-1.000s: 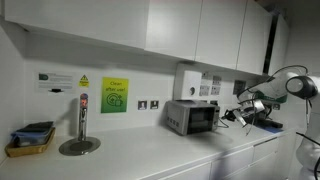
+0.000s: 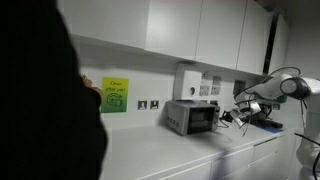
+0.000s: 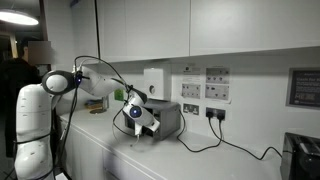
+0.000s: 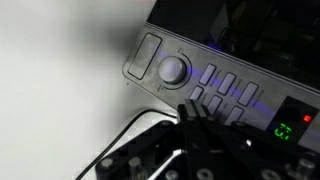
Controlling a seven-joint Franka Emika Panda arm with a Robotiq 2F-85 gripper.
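Note:
A microwave (image 2: pixel 192 117) stands on the white counter, toward the right in exterior view 1. Its grey control panel fills much of the wrist view, with a round knob (image 4: pixel 172 69), a long rectangular button (image 4: pixel 145 56), small keys (image 4: pixel 227 83) and a lit green display (image 4: pixel 282 130). My gripper is shut, and nothing shows between its fingers. Its tips lie over the small keys, below the knob in that view; I cannot tell whether they touch the panel. In exterior view 2 the arm (image 3: pixel 138 117) partly covers the microwave's front.
A large dark shape (image 2: pixel 50 100), apparently a person close to the camera, covers the left of exterior view 1. The counter (image 2: pixel 150 147) left of the microwave looks clear. Black cables (image 3: pixel 240 147) hang from wall sockets at the right of exterior view 2.
The dark shape has come into the left of exterior view 1, hiding the tap and tray seen there before. The arm shows little or no movement.

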